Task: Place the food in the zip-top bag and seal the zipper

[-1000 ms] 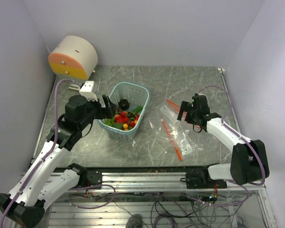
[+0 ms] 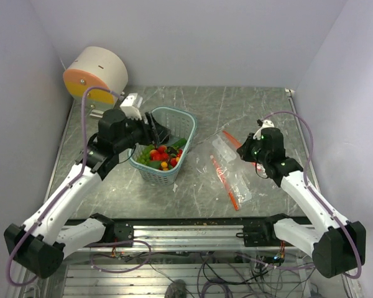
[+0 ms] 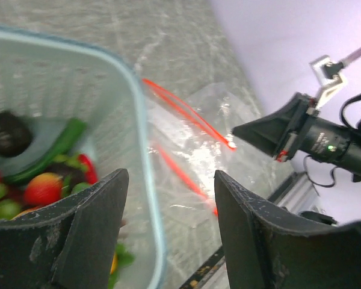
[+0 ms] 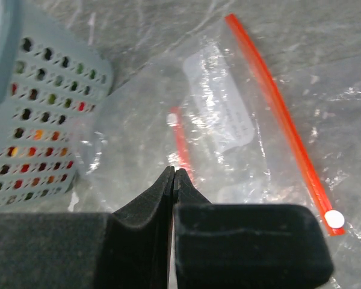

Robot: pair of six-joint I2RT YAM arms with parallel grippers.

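A pale blue basket (image 2: 186, 121) holds tomatoes (image 2: 162, 151), green vegetables (image 3: 65, 141) and a dark round item (image 3: 9, 136). My left gripper (image 2: 151, 127) is over the basket, its fingers apart with nothing between them. To the right lie clear zip bags (image 2: 235, 181) with orange-red zippers (image 4: 271, 90), flat on the table. My right gripper (image 2: 242, 152) is above the bags, shut, with nothing visible between its fingertips.
A cream cylindrical object (image 2: 96, 65) with an orange and yellow face stands at the back left. The table (image 2: 230, 105) is clear behind the bags. Walls surround the back and sides.
My left gripper has moved right, further over the basket. My right gripper went from open to shut, and its arm has shifted. Its fingers missed the zip bag beneath them and came together on nothing.
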